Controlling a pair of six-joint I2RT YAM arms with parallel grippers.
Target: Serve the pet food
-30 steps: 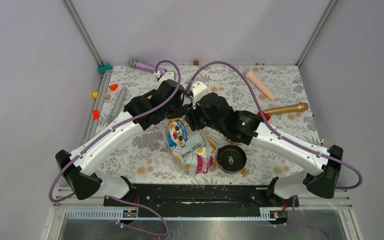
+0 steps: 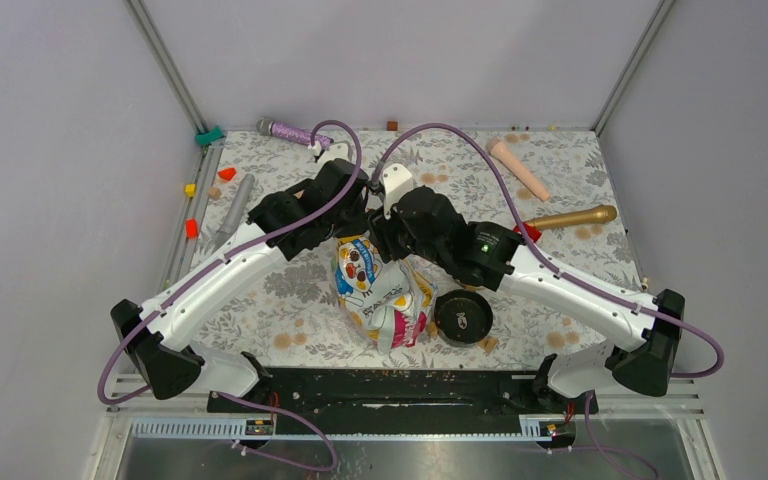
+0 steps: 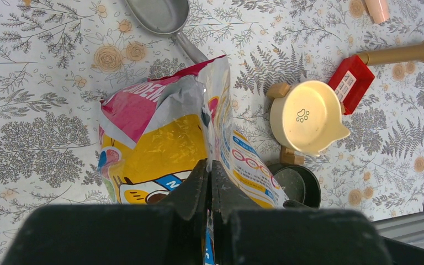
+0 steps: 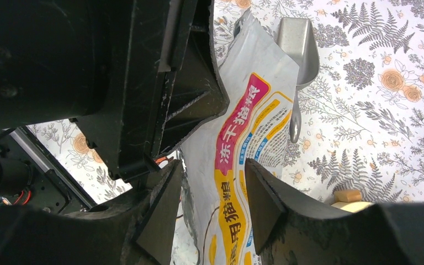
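The colourful pet food bag (image 2: 380,295) stands upright at the table's front middle. My left gripper is shut at the bag's upper edge; the fold of film runs into its fingertips. On the bag's other side my right gripper stands open, the white and yellow side panel showing between its spread fingers. A grey metal scoop (image 3: 165,14) lies beyond the bag. Beside the bag are a cream bowl (image 3: 306,116) with a paw print and a dark bowl (image 3: 313,185). Both arms cover the bag's top in the top view.
A red block (image 3: 351,83) and a gold rod (image 2: 572,217) lie to the right. Farther back are a peach-coloured stick (image 2: 520,168) and a purple microphone (image 2: 295,132). Small wooden blocks (image 3: 279,90) touch the cream bowl. The two grippers are very close together.
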